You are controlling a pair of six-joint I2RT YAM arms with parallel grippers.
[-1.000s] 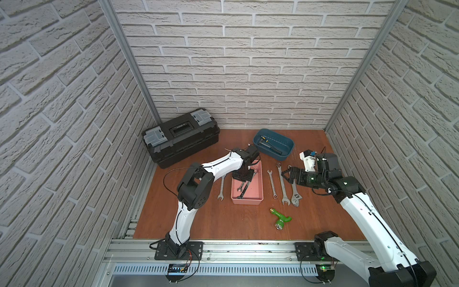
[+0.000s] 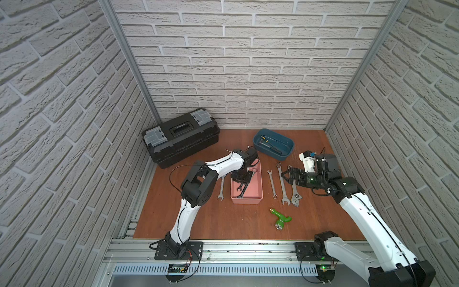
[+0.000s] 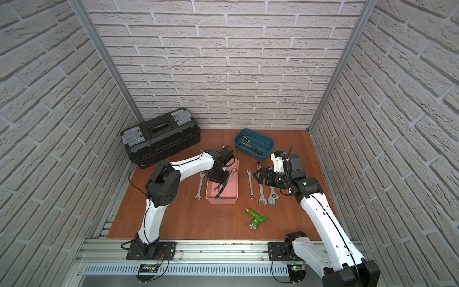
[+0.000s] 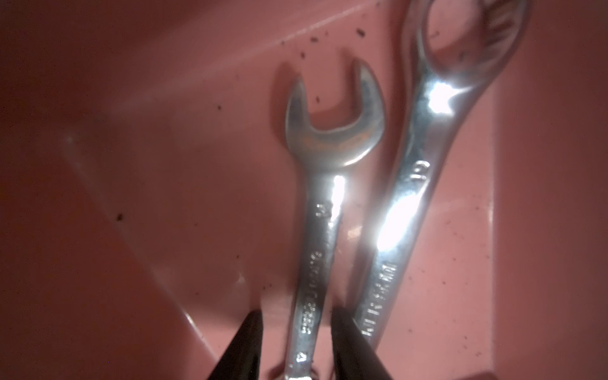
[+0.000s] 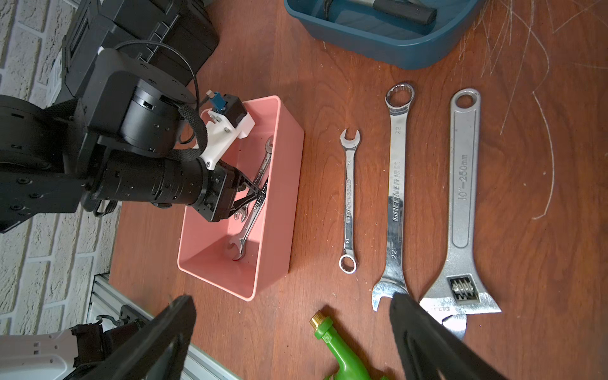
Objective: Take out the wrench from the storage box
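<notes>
A pink storage box holds two silver wrenches, seen close in the left wrist view: a smaller open-end one (image 4: 335, 145) and a longer one (image 4: 430, 126) to its right with a ring end at the top. My left gripper is down inside the box, open, its fingers either side of the smaller wrench's shaft, the right finger close to the longer wrench. My right gripper hangs open above the right side of the table, with nothing between its fingers.
Several wrenches, including an adjustable one (image 5: 462, 253), lie right of the box, another (image 2: 221, 191) to its left. A blue bin (image 2: 282, 152) with tools and a black toolbox (image 2: 181, 138) stand behind. A green hammer-shaped object (image 2: 279, 217) lies in front.
My left arm has shifted very slightly, its gripper still low in the pink box. The right arm and the objects look unchanged.
</notes>
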